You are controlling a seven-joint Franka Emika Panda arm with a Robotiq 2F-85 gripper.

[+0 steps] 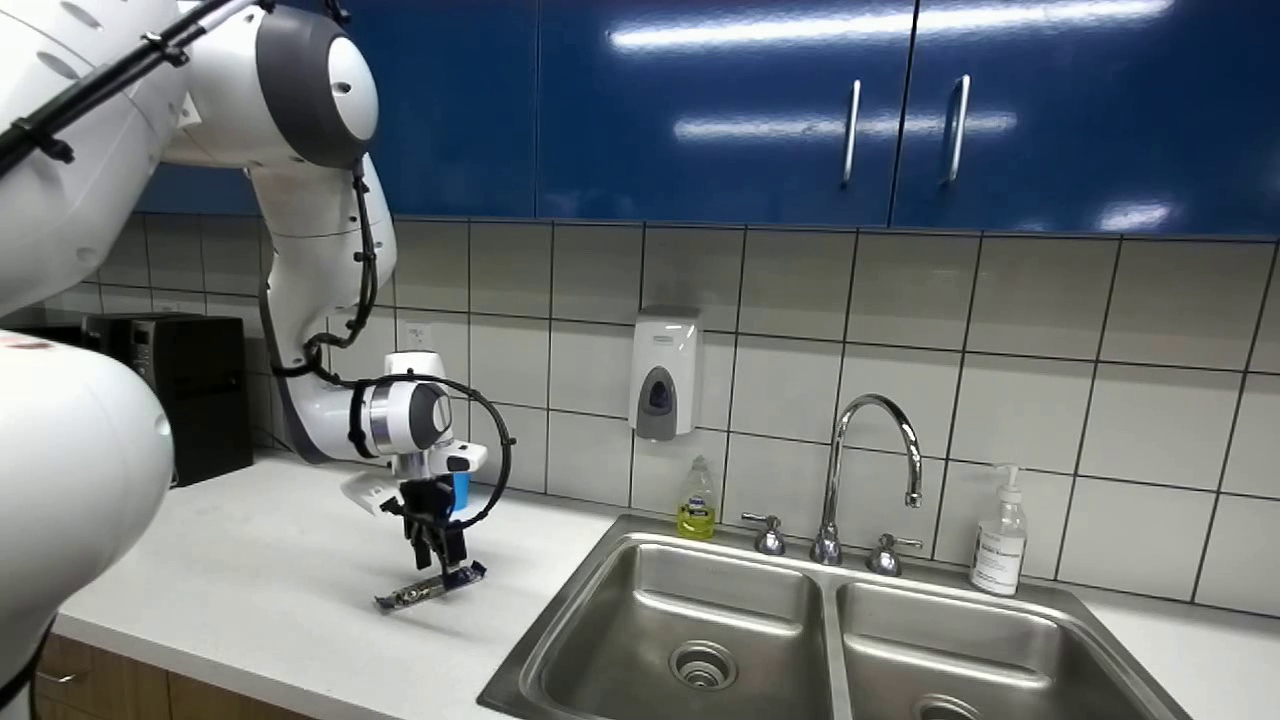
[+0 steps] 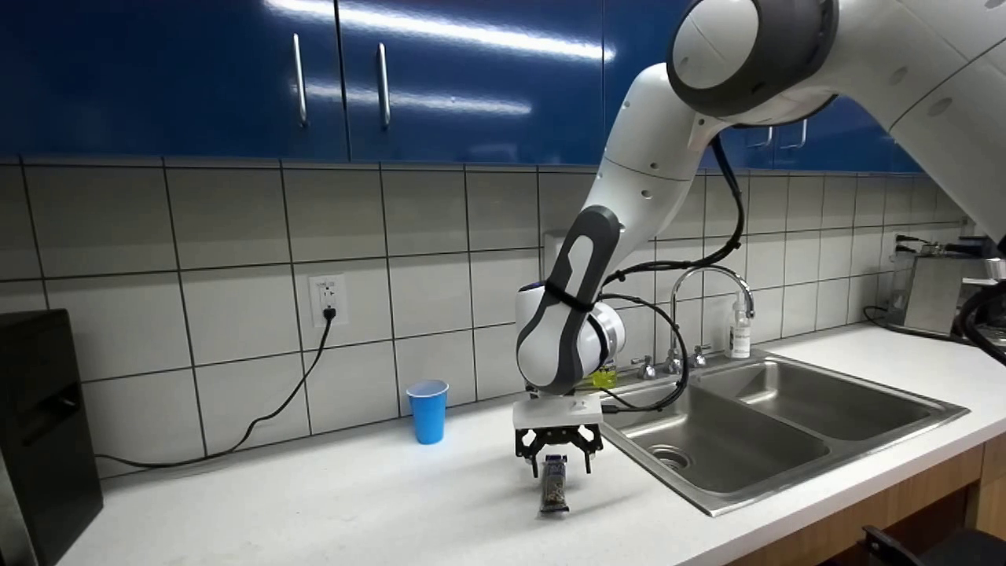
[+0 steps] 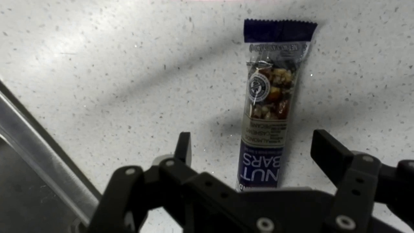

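A nut bar (image 3: 264,128) in a clear and dark blue wrapper lies flat on the white counter. The wrist view shows it between my open gripper's fingers (image 3: 324,153), with bare counter on both sides of it. Its near end is hidden behind the gripper body. In exterior view 2 my gripper (image 2: 562,467) points down over the bar (image 2: 554,486), one finger to each side. From exterior view 1 the gripper (image 1: 440,566) stands low at the bar's sink-side half (image 1: 420,590).
The steel double sink (image 1: 600,564) borders the counter close by. A blue cup (image 2: 428,412) stands by the tiled wall, and a black appliance (image 2: 42,424) sits at the far left. Between appliance and gripper the counter (image 2: 311,505) is mostly clear.
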